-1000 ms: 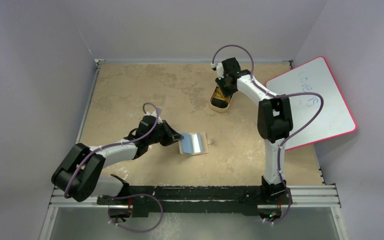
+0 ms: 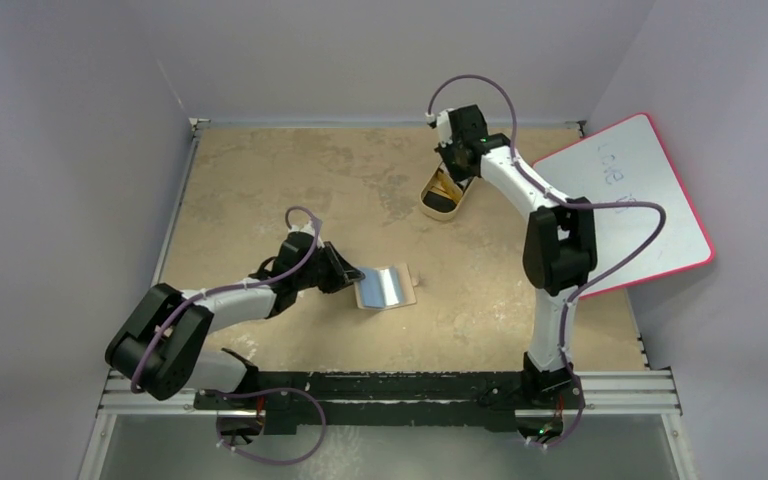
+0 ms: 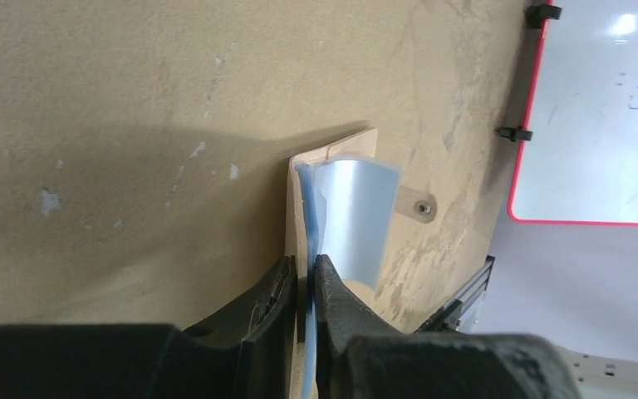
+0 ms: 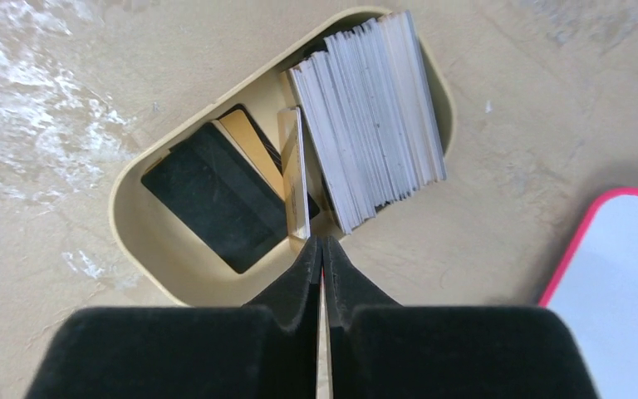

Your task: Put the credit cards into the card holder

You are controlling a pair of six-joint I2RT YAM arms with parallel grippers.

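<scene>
The card holder (image 2: 385, 288), a tan booklet with pale blue sleeves, lies at the front centre. My left gripper is at its left edge, fingers around the cover and sleeve edge; how tightly they close is unclear. My right gripper is shut, nothing visible between its fingers, above a cream container (image 4: 158, 270) at the back. In it lie dark cards (image 4: 203, 199), a gold card (image 4: 253, 150), an upright tan card (image 4: 299, 170) and a dense row of white cards (image 4: 370, 116).
A whiteboard (image 2: 620, 230) with a red rim lies on the right of the table, beside the right arm. The table's back left is bare. Walls stand at the back and sides.
The fingers of my right gripper closed without catching the upright tan card in the cream container. My right gripper and arm have shifted slightly toward the back and right over the container. My left gripper and the card holder have moved very slightly to the left.
</scene>
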